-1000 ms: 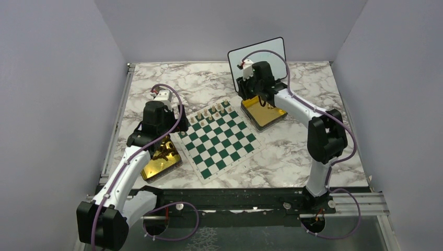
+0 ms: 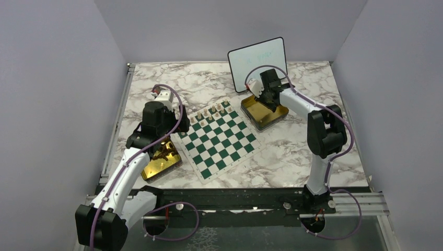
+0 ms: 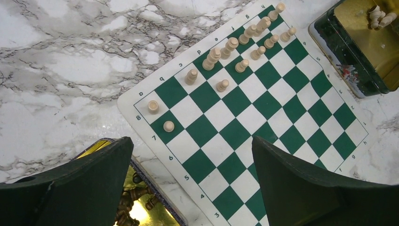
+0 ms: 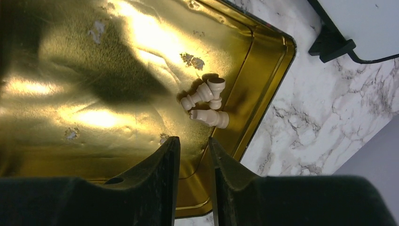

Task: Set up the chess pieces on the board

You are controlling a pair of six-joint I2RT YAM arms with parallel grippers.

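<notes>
The chessboard (image 2: 222, 151) carries white pieces (image 3: 214, 55) standing along its far rows. My right gripper hangs inside the rim of the gold tin (image 4: 266, 108) at the right, fingers part open with nothing between them; three white pieces (image 4: 209, 117) lie on their sides just beyond its fingertips. My left gripper is open over the board's left side, empty, above the second tin (image 3: 167, 207) that holds dark pieces (image 3: 139, 193) in a pile.
A whiteboard (image 2: 255, 57) leans at the back, its black foot (image 4: 329, 44) close beside the right tin. Bare marble shows behind the board and at the front right.
My right gripper has moved from near the whiteboard rightward and down over the right tin. The left arm is practically still.
</notes>
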